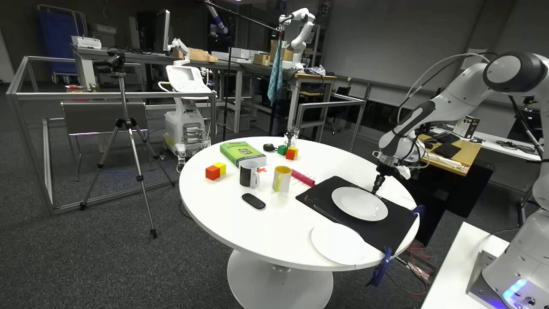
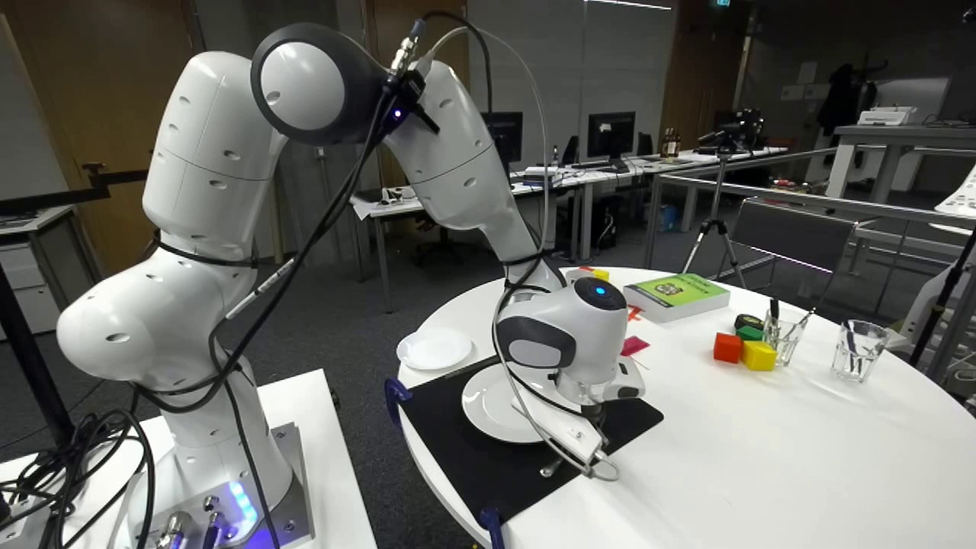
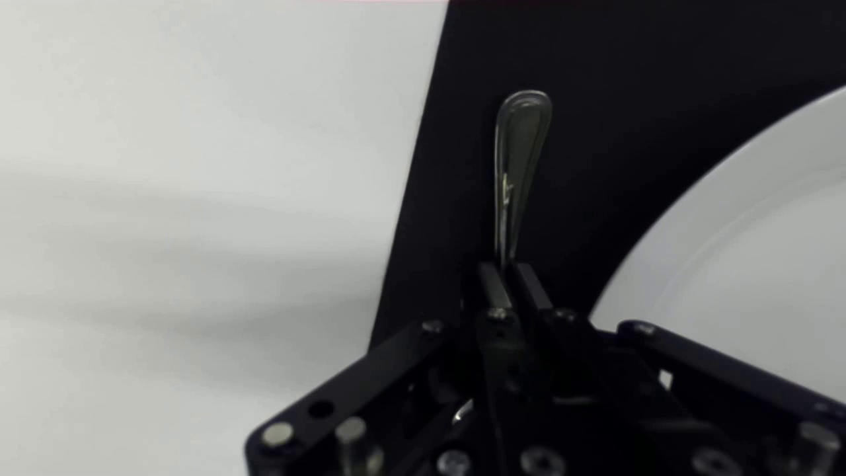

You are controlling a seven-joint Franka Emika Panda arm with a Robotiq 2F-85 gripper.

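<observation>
A metal piece of cutlery (image 3: pixel 521 151) lies on the black mat (image 3: pixel 603 47), its rounded handle pointing away from my gripper in the wrist view. My fingers are shut, close together, right where the handle narrows. Whether the thin metal sits between the fingertips or beneath them I cannot tell; the rest of it is hidden by the gripper. A white plate (image 3: pixel 761 277) is just to the right of the fingers. In exterior view 1 the gripper (image 1: pixel 375 191) points down at the mat beside the plate's far rim (image 1: pixel 360 188).
Blue clamps (image 1: pixel 381 268) stick up at the mat's edge. A second white plate (image 1: pixel 337 243) lies at the table's front. Two mugs (image 1: pixel 282 178), a green book (image 1: pixel 242 152), coloured blocks (image 2: pixel 758 355) and glasses (image 2: pixel 858 351) stand farther off. Bare white table (image 3: pixel 198 238) borders the mat.
</observation>
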